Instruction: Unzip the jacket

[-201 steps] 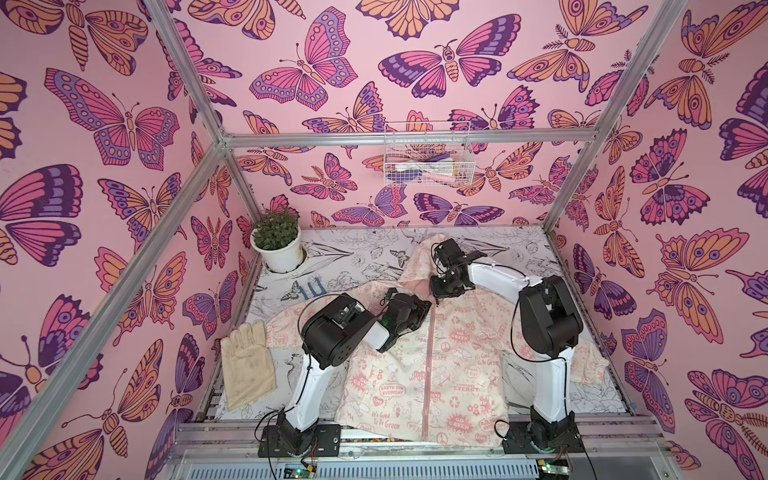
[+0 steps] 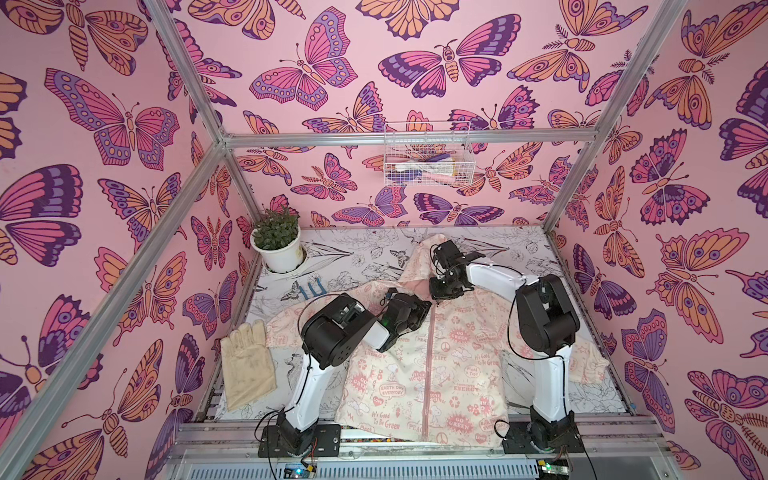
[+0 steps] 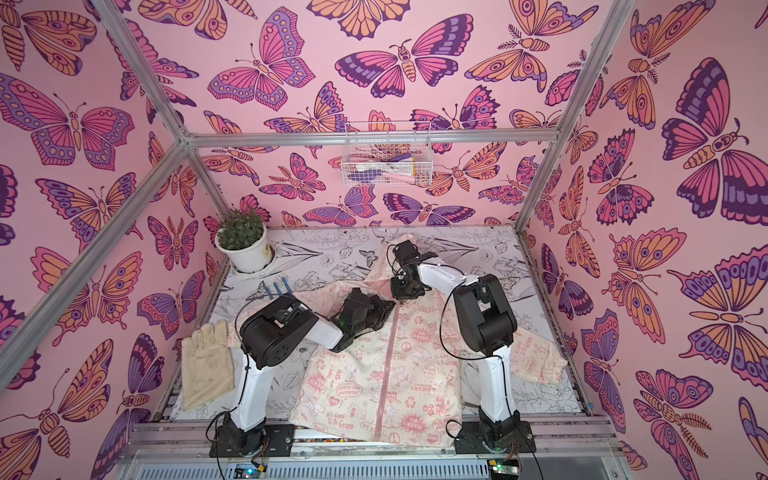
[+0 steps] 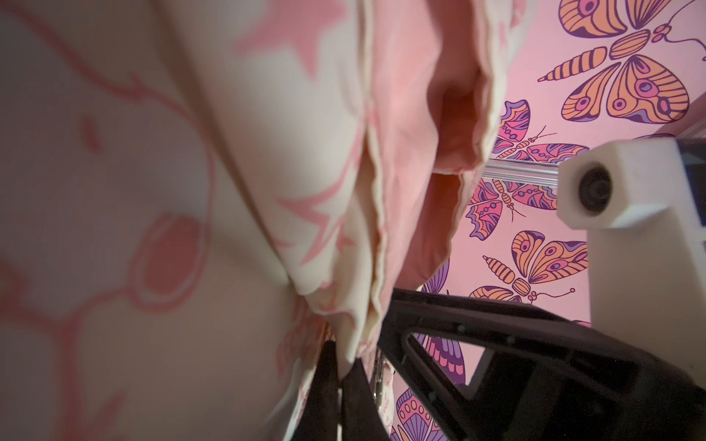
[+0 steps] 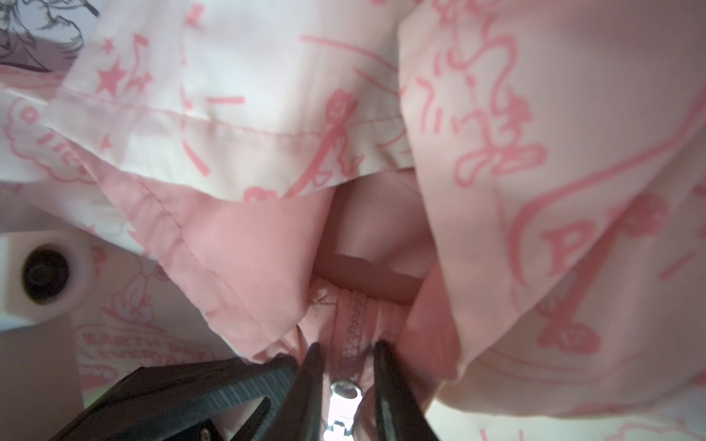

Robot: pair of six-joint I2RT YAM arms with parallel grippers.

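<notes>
The jacket (image 2: 468,384), cream with pink print, lies spread on the table with its pink zipper (image 2: 428,376) closed down the front. At the collar my left gripper is shut, a fold of the jacket cloth (image 4: 338,323) running down between its fingertips. My right gripper is part open over the top of the zipper in the right wrist view. Its dark fingers (image 5: 309,375) stand on either side of the shiny metal zipper pull (image 5: 344,408), which shows between them. Both hands cover the collar in the top views.
A potted plant (image 2: 278,244) stands at the back left, with a blue object (image 2: 312,288) in front of it. Beige gloves (image 2: 247,364) lie at the left edge. A wire basket (image 2: 428,164) hangs on the back wall.
My right arm has shifted very slightly to the left over the last second. The left arm and the jacket look unmoved.
</notes>
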